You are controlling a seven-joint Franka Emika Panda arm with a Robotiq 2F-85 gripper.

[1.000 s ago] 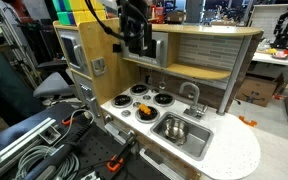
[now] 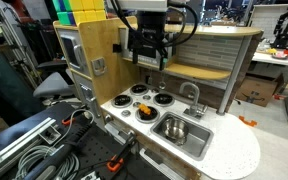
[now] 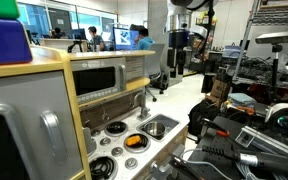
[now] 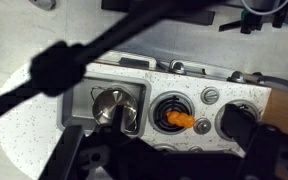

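An orange object [image 2: 146, 109], rounded and lumpy, rests on a front burner of the toy stove; the wrist view shows the same orange object [image 4: 180, 119] from above, over the dark burner ring. High above the counter hangs my gripper [image 3: 172, 73], well clear of everything below. Its fingers stand open with nothing held. A metal pot [image 2: 174, 129] sits in the sink [image 2: 195, 143], to the right of the burners.
A tall faucet [image 2: 191, 95] rises behind the sink. The shelf unit [image 2: 206, 73] and microwave [image 3: 99, 79] stand along the back. The white counter end [image 2: 232, 150] is bare. Cables lie on the dark surface in front.
Over the last second the arm and gripper have swung to the right, high over the stove. The orange object and pot have stayed in place.
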